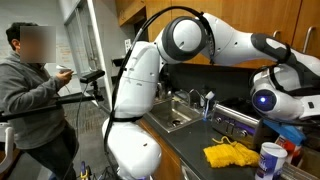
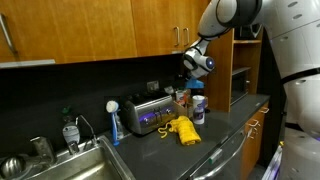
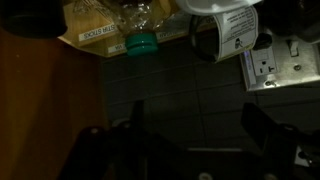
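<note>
My gripper is open in the wrist view, its dark fingers (image 3: pixel 132 150) apart with nothing between them. Ahead of it lie a clear bottle with a green cap (image 3: pixel 141 43), a cardboard box (image 3: pixel 100 36) with printed text, and a white canister with a label (image 3: pixel 236 28). From outside, the arm's white wrist (image 1: pixel 285 103) hangs over the counter's right end, above a red-orange item (image 1: pixel 289 147). A yellow cloth (image 1: pixel 230 153) lies crumpled on the dark counter. Exactly how far the fingertips are from the items below is hard to tell.
A silver toaster (image 2: pixel 152 113) stands against the back wall, with a sink (image 1: pixel 173 114) farther along. One white canister (image 1: pixel 270 160) sits beside the yellow cloth. Wooden cabinets (image 2: pixel 130 30) hang overhead. Bare counter (image 2: pixel 140 155) extends between sink and cloth.
</note>
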